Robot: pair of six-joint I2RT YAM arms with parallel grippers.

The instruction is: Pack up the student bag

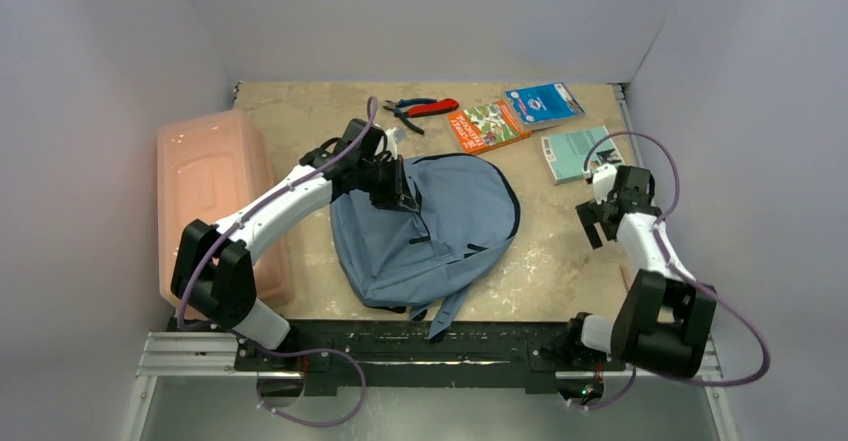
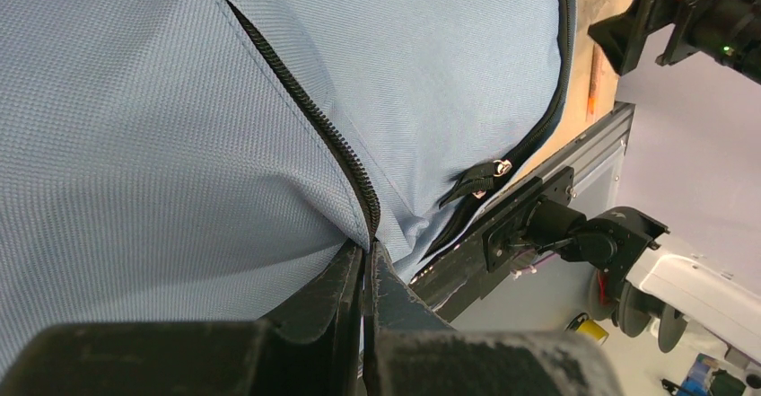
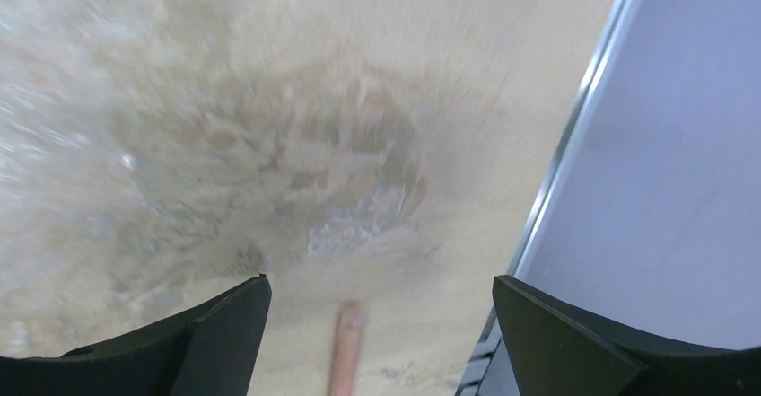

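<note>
A grey-blue bag (image 1: 385, 251) lies on the table's middle-left. In the left wrist view a black zipper (image 2: 310, 109) crosses the bag's cloth (image 2: 161, 171), ending at my left gripper. Those fingers are shut at the opening's edge, with the thin fabric drawn taut up to their tips. My right gripper is open above bare table at the far right, nothing between its fingers. Beneath it lies a thin reddish-brown stick (image 3: 346, 351). An orange book (image 1: 488, 127), a blue booklet (image 1: 543, 104) and a teal book (image 1: 580, 155) rest behind.
Pliers with red and blue handles (image 1: 433, 107) lie at the back. A peach-coloured bin (image 1: 215, 151) stands along the left edge. Bare tabletop (image 1: 545, 251) stretches between the bag and the right arm; a wall and metal rail border the right side.
</note>
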